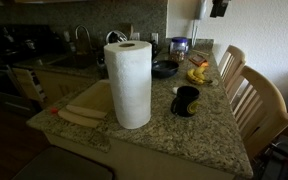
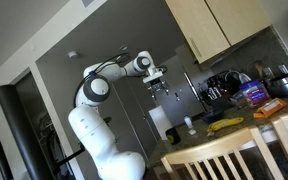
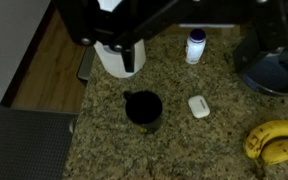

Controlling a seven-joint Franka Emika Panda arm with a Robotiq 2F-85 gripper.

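My gripper (image 1: 219, 9) hangs in the air high above the far part of the counter. In the wrist view the dark gripper stands open, its fingers wide apart at the top, with nothing held between them. Below it on the granite are a black mug (image 3: 143, 108), a small white object (image 3: 198, 106), a white bottle with a dark cap (image 3: 195, 46) and yellow bananas (image 3: 275, 142). A dark pan (image 3: 269, 68) is partly covered by the gripper. The paper towel roll (image 1: 132, 84) stands upright near the counter's front edge.
A cutting board (image 1: 90, 101) lies left of the roll. Jars (image 2: 253, 92) and an orange package (image 2: 271, 107) sit farther along the counter. Wooden chairs (image 1: 261, 108) line its right side. Bare granite (image 1: 216, 130) surrounds the mug.
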